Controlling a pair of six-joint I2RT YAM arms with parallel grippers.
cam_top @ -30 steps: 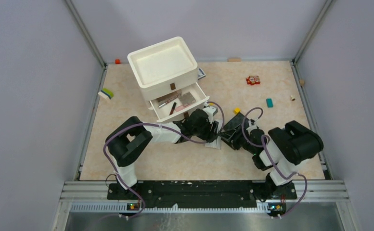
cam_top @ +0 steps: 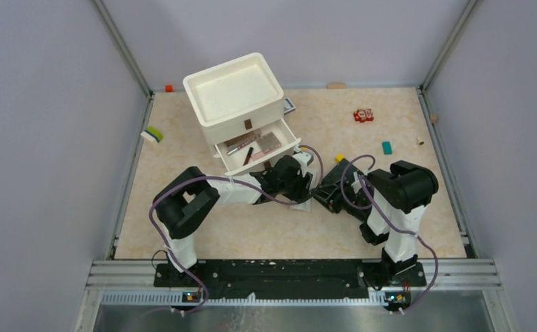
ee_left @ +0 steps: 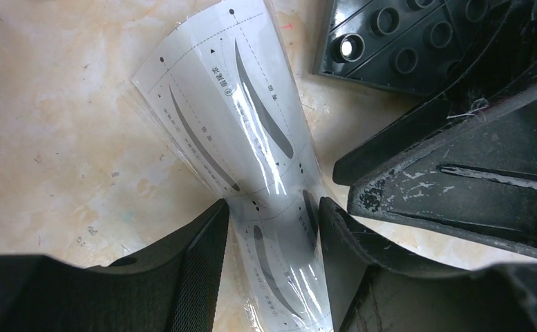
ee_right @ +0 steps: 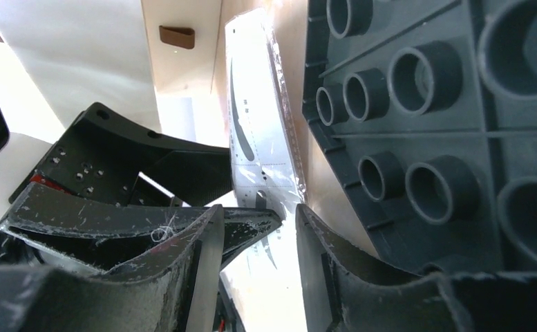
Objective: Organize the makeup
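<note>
A flat, glossy packet of printed white stencil sheets (ee_left: 238,117) lies on the table between my two grippers. In the left wrist view my left gripper is part open, its fingertips on either side of the packet's middle. My right gripper is part open over the packet, close against the left gripper; whether it grips the packet is unclear. The white organizer (cam_top: 203,117) has its lower drawer (cam_top: 285,140) pulled out, holding pencils and other small items.
A dark studded plate (ee_right: 486,117) lies just right of the packet, with a yellow block (cam_top: 339,158) behind it. Red (cam_top: 363,115) and teal (cam_top: 387,148) pieces lie at the back right. The left front table is clear.
The right arm and gripper have moved slightly left toward the left gripper, and the packet appears shifted slightly left. The left arm is nearly still.
</note>
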